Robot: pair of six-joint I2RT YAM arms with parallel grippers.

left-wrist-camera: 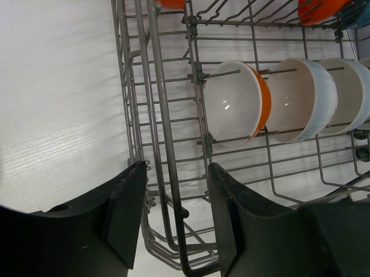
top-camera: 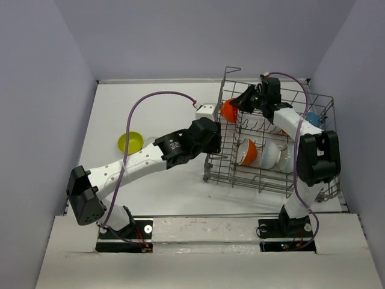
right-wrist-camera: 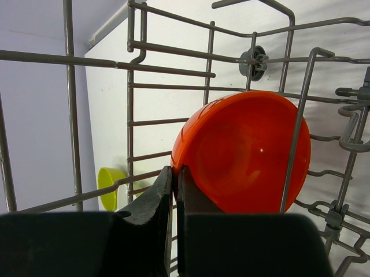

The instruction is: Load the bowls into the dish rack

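My right gripper is shut on the rim of an orange bowl [right-wrist-camera: 248,144], which leans among the wires at the rack's back left. In the top view this orange bowl [top-camera: 228,111] shows beside the right gripper's tips. My left gripper is partly open over the left side of the dish rack [top-camera: 231,179]; side rails show between its fingers, without a bowl there. A white-and-orange bowl [left-wrist-camera: 231,107] and pale bowls [left-wrist-camera: 303,98] stand tilted in a row in the rack. A yellow-green bowl [top-camera: 130,142] sits on the surface at left.
A blue bowl [top-camera: 312,118] and another orange bowl [left-wrist-camera: 318,10] are at the rack's right back. Part of a pale bowl [top-camera: 149,141] shows behind the left arm. Upright tines and rails surround the right gripper. The white surface left of the rack is mostly clear.
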